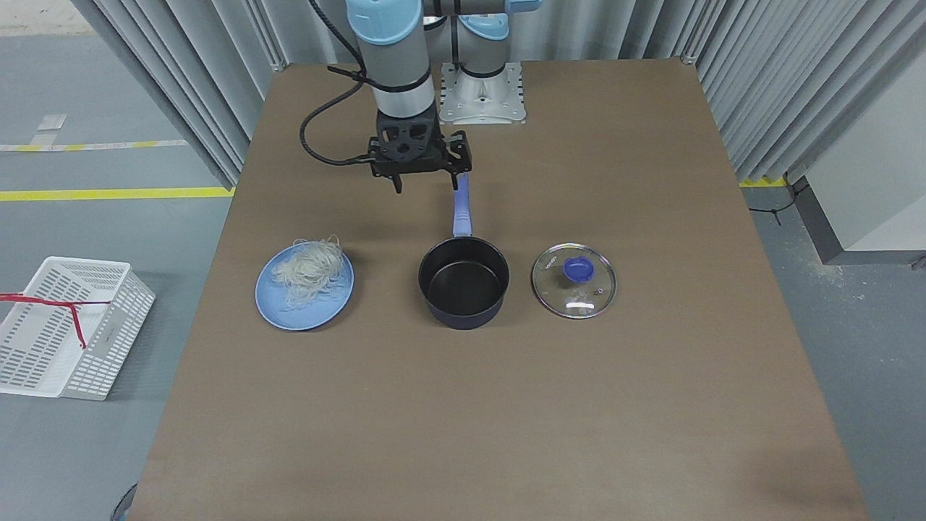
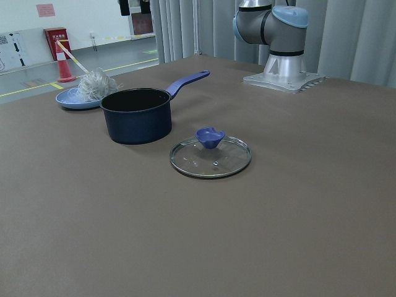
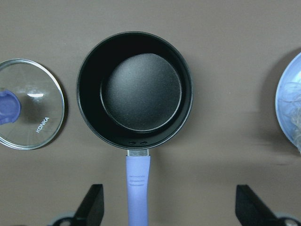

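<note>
A dark saucepan point(image 1: 462, 282) with a lilac-blue handle point(image 3: 138, 188) stands upright on the table, a glass lid point(image 1: 573, 295) with a blue knob beside it and a blue plate point(image 1: 278, 308) of pale noodles point(image 1: 308, 269) on the other side. My gripper point(image 1: 425, 186) hangs above the pan's handle in the front view. In the wrist view its two fingers are wide apart at the bottom edge, open, with the handle lying below between them.
The brown tabletop point(image 1: 503, 408) is clear in the foreground and around the three items. The arm's base point(image 2: 281, 80) stands at the back edge. A white basket point(image 1: 104, 347) sits on the floor beside the table.
</note>
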